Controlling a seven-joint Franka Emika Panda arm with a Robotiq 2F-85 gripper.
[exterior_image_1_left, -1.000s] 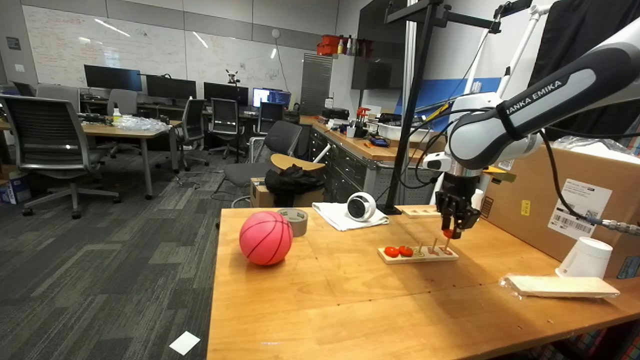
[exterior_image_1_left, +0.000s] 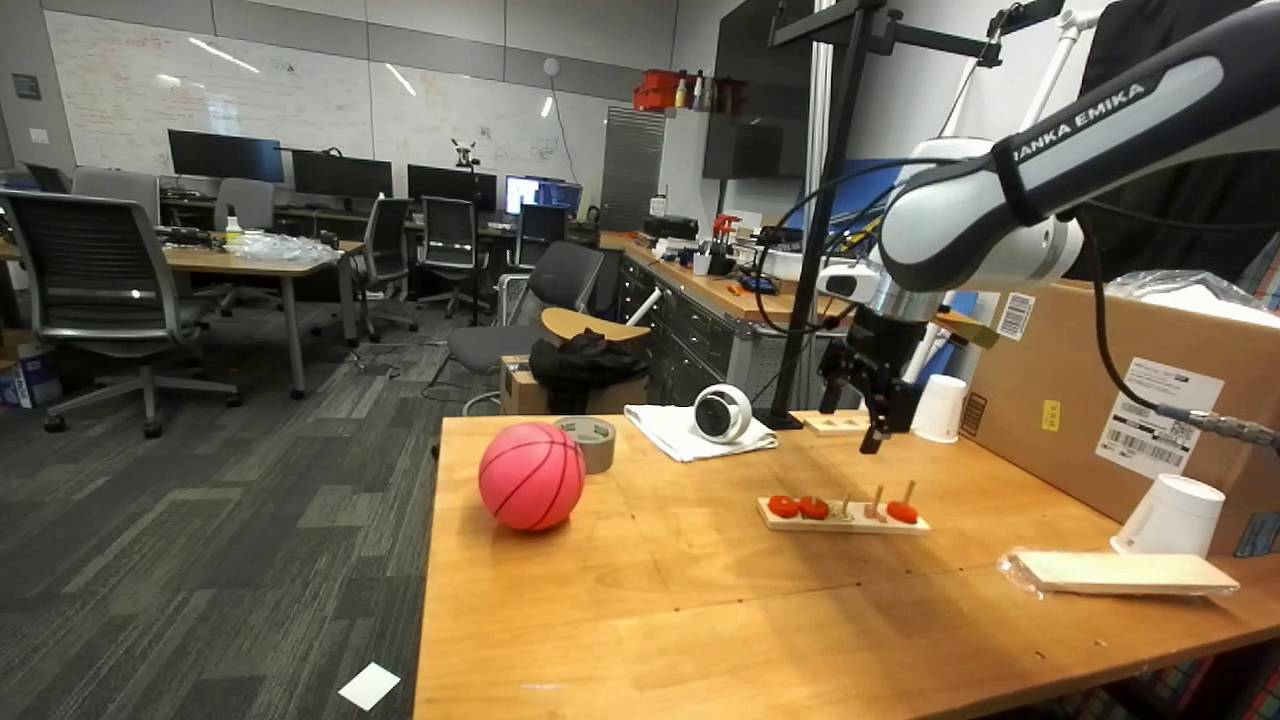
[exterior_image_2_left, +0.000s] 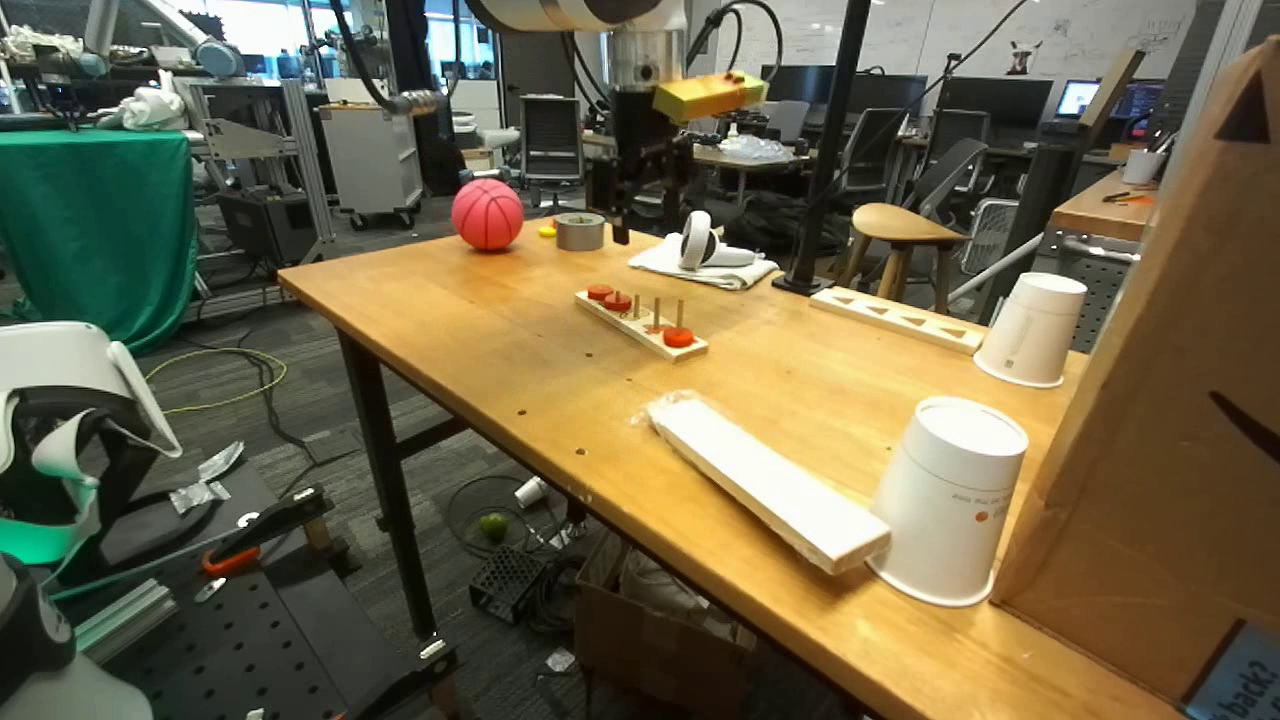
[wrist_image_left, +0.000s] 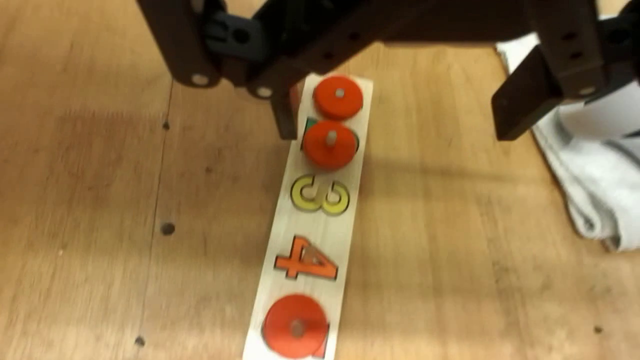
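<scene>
A narrow wooden peg board (wrist_image_left: 315, 225) lies on the table, printed with coloured numbers; a yellow 3 and an orange 4 show uncovered in the wrist view. Red discs sit on three of its pegs: one at the far end (wrist_image_left: 337, 97), a second disc (wrist_image_left: 330, 145) beside it, and a third disc (wrist_image_left: 295, 325) at the opposite end. The pegs at 3 and 4 are bare. My gripper hangs above the board, its fingers wide apart and nothing held between them. In exterior view 1 the gripper (exterior_image_1_left: 849, 422) is clear of the discs.
A pink ball (exterior_image_1_left: 531, 476), grey tape roll (exterior_image_1_left: 596, 445) and white cloth (exterior_image_1_left: 678, 434) occupy the back. White cups (exterior_image_2_left: 960, 504), a wrapped wooden piece (exterior_image_2_left: 768, 480) and a cardboard box (exterior_image_2_left: 1152, 480) stand to one side. Open table surrounds the board's front.
One second ago a red disc was at my gripper, over the end peg. That disc now sits low on the end peg, and my gripper has risen and moved left, open. The board has shifted slightly.
</scene>
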